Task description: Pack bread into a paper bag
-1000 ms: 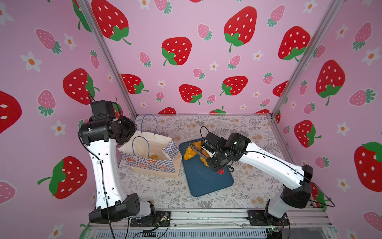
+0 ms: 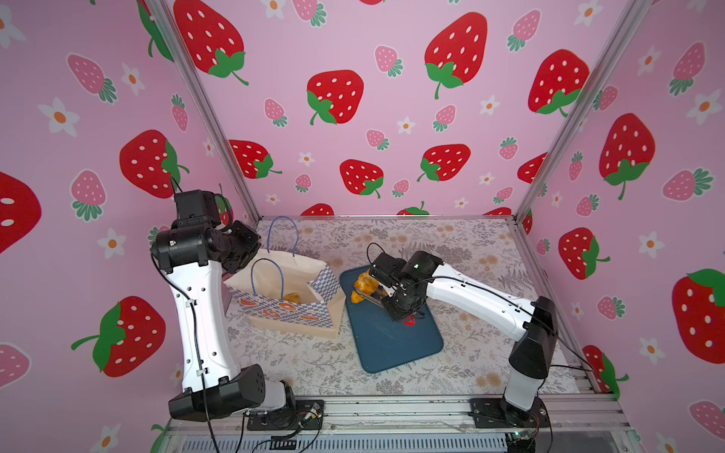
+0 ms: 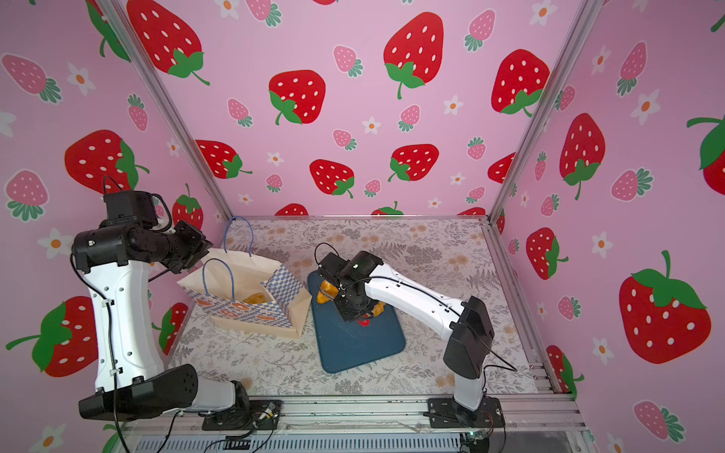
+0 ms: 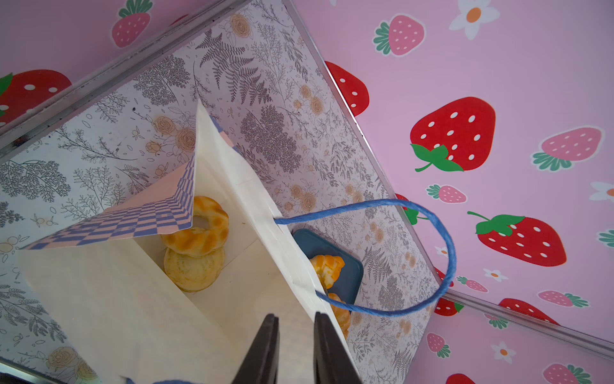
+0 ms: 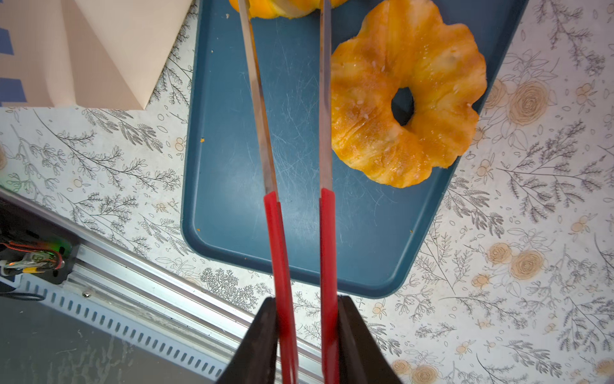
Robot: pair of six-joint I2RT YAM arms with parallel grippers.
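Note:
The open paper bag (image 2: 264, 305), with blue handles, stands left of the blue tray (image 2: 392, 351). A ring bread (image 4: 220, 227) and a round bread (image 4: 192, 272) lie inside it. My left gripper hangs open above the bag, empty. My right gripper is shut on red-handled tongs (image 5: 328, 256) over the tray. The far ends of the tongs reach a golden bread (image 5: 281, 7) at the top edge of the right wrist view; whether they pinch it cannot be told. Another ring bread (image 5: 441, 96) rests in the tray beside the tongs.
The front half of the tray is bare apart from crumbs. The bag's right side (image 5: 115, 57) sits close to the tray's left edge. Patterned table (image 2: 468, 362) is free to the right and behind.
Over the last second my right arm has swung left and back, bringing the tongs over the bread at the tray's back left. The left arm and bag look nearly still.

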